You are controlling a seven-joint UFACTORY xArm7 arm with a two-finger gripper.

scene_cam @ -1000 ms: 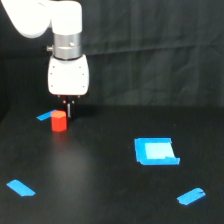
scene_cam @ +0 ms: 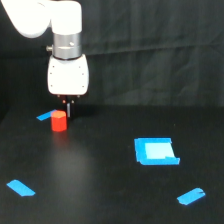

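Observation:
A small red block (scene_cam: 59, 122) stands on the dark table at the left. My gripper (scene_cam: 68, 102) points down just beyond the block and slightly to its right, its fingers thin and dark against the black backdrop. Whether they touch the block, or how far apart they are, is too small and dark to make out. Toward the right lies a white square (scene_cam: 158, 151) framed with blue tape (scene_cam: 153, 140).
Blue tape strips lie flat on the table: one front left (scene_cam: 20, 188), one front right (scene_cam: 191, 196), and one strip (scene_cam: 45, 116) near the red block. A dark curtain (scene_cam: 150, 55) hangs behind. The middle of the table is clear.

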